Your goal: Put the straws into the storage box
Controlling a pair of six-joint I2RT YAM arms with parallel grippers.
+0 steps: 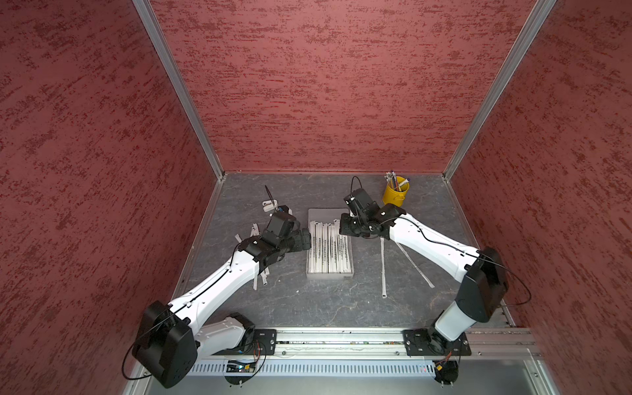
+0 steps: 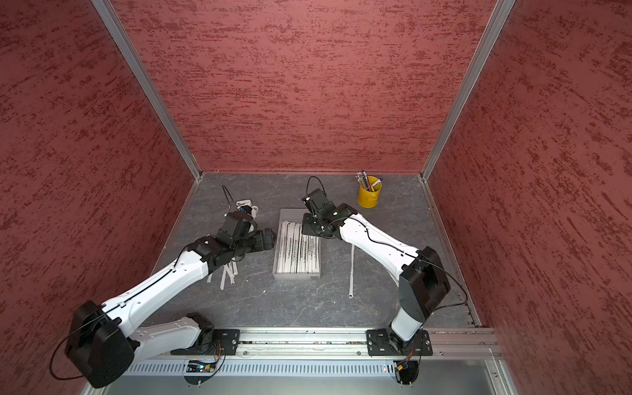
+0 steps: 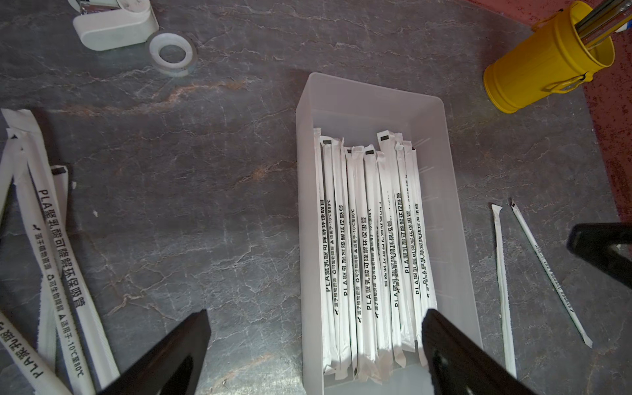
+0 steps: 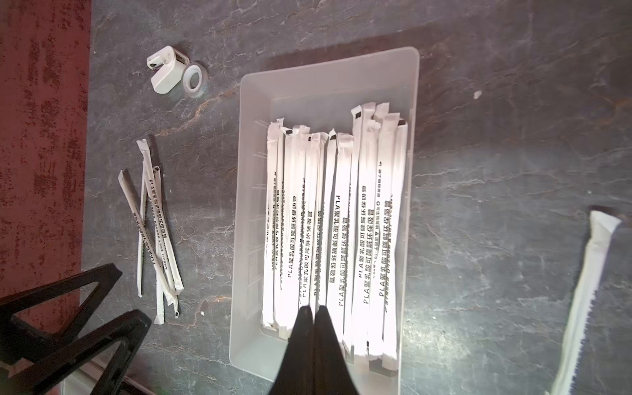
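Observation:
The translucent storage box (image 3: 368,98) holds a row of white paper-wrapped straws (image 3: 365,263) lying lengthwise. My left gripper is open over the box's left side, with nothing between its widely spread fingers. Over the box's right part, my right gripper is shut; no straw shows between its fingertips. Two single straws lie apart on the table right of the box: a near straw (image 3: 503,289) and a farther straw (image 3: 551,273). On the left, several straws (image 4: 151,223) lie crossed in a loose pile, partly hidden by the left arm in the top views.
A yellow bucket (image 1: 395,192) with pens stands at the back right. Left of the box lie a white tape dispenser (image 4: 168,69) and a tape roll (image 4: 194,79). Both grippers hover close together over the box. Bare table lies in front of it.

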